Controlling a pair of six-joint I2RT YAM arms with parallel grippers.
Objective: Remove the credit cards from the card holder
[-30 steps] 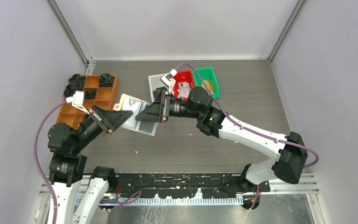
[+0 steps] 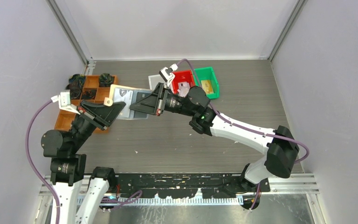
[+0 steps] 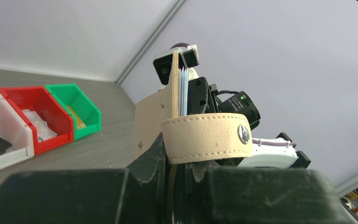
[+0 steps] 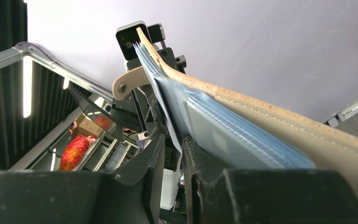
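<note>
My left gripper is shut on the beige card holder, held upright with its snap strap above the fingers. Clear card sleeves and cards show along the holder's open side. My right gripper reaches into that side from the right, its fingertips parted at the sleeves, with a thin sleeve edge near the gap. Whether it grips a card is unclear.
A white bin, red bin and green bin stand at the back of the table. An orange divided tray lies at left. The front and right of the tabletop are clear.
Both grippers and the held card holder have shifted left and slightly toward the back, the holder turning a little.
</note>
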